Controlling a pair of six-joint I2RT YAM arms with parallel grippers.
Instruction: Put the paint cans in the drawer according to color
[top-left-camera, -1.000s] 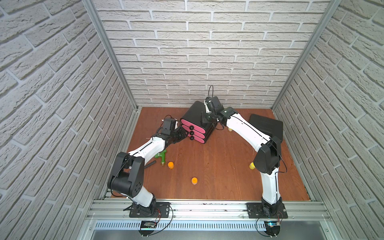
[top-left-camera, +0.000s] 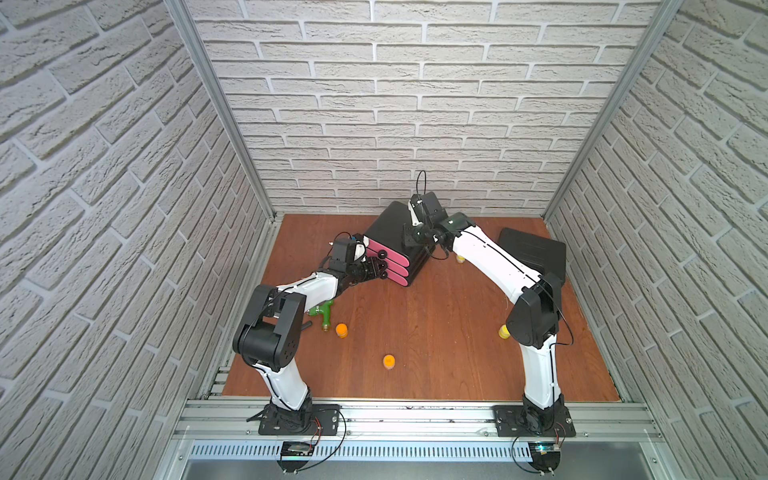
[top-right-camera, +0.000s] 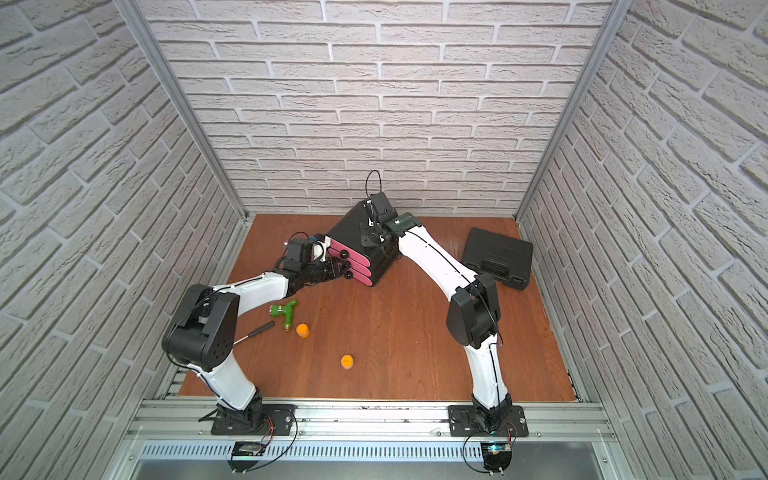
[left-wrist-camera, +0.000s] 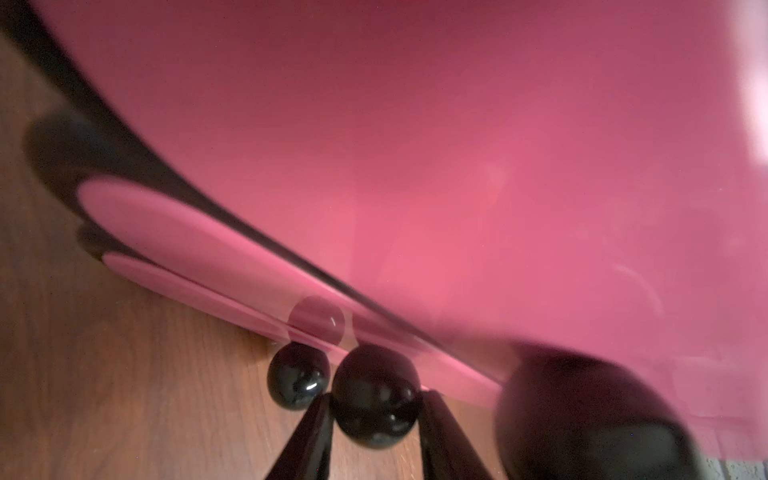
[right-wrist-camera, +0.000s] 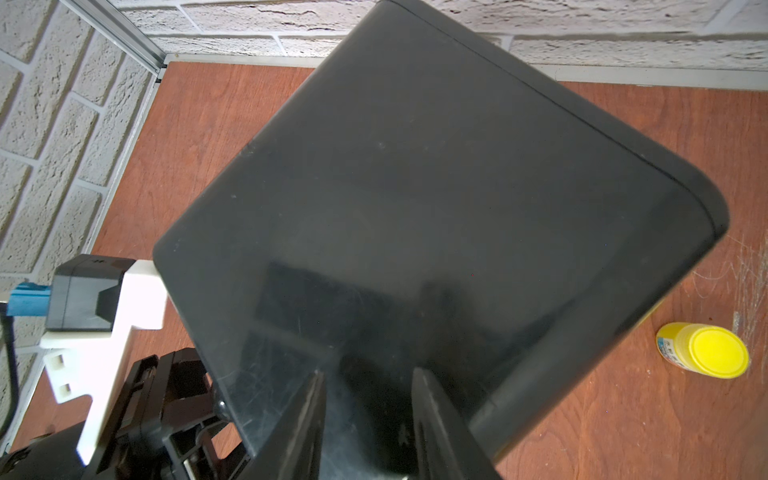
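Observation:
A black cabinet (right-wrist-camera: 448, 184) with several pink drawer fronts (top-left-camera: 386, 250) stands at the back, its drawers shut. In the left wrist view my left gripper has its fingers on either side of a round black middle knob (left-wrist-camera: 376, 380); whether they grip it is unclear. Another knob (left-wrist-camera: 298, 376) lies below, and a large one (left-wrist-camera: 596, 424) is close by. Over the cabinet top, my right gripper has its fingertips a little apart, nothing clear between them. Orange cans (top-left-camera: 341, 329) (top-left-camera: 389, 361) and yellow cans (top-left-camera: 505, 331) (right-wrist-camera: 704, 349) stand on the table.
On the left, a green toy drill (top-right-camera: 286, 312) and a screwdriver (top-right-camera: 260, 329) lie near the left arm. A black case (top-right-camera: 497, 257) lies at the right. The middle front of the wooden table (top-left-camera: 448, 336) is free apart from an orange can.
My left gripper has moved a little to the right, closer to the drawer knobs, and its arm has shifted with it. The right arm and the cans look unmoved.

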